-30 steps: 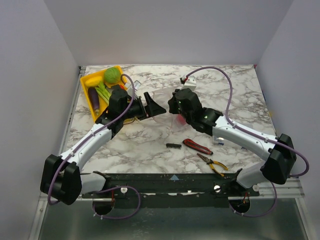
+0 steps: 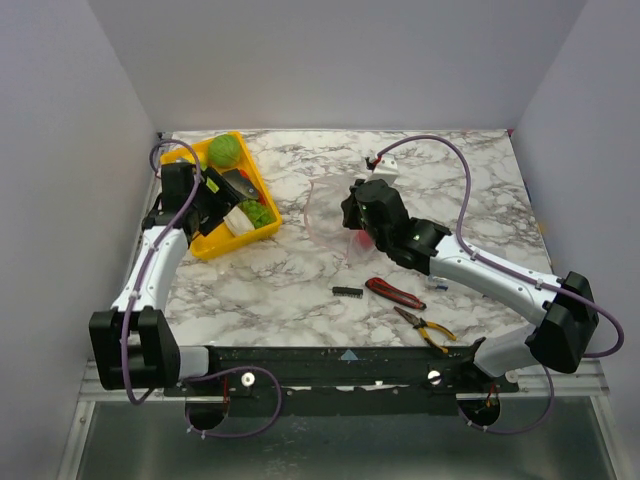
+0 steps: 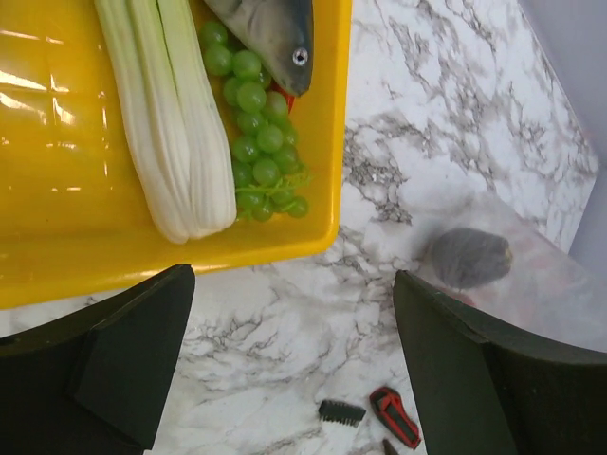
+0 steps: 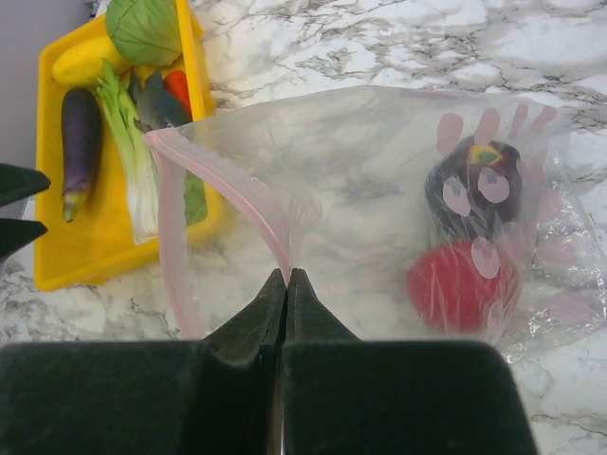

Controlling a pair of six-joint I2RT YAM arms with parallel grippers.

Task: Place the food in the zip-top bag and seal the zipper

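A clear zip top bag (image 4: 365, 204) with a pinkish edge lies on the table, its mouth spread apart. My right gripper is shut on the edge of that mouth. Inside the bag show a dark round fruit (image 4: 472, 188) and a red one (image 4: 465, 287). Over the yellow basket (image 2: 270, 226) my left gripper (image 2: 222, 197) hangs open, nothing between its fingers. In the left wrist view, white-stemmed celery (image 3: 175, 123), green grapes (image 3: 261, 142) and a grey fish (image 3: 275, 38) rest in the basket, ahead of the fingertips. The right wrist view shows an eggplant (image 4: 82, 142) there too.
A green cabbage (image 2: 225, 151) sits at the basket's back. In front of the bag lie a small black brush (image 2: 347, 292), a red folding knife (image 2: 394, 293) and yellow-handled pliers (image 2: 425, 328). Bare marble separates basket and bag.
My left gripper has swung left, from beside the bag's mouth to above the basket. The right gripper and the bag have stayed almost in place.
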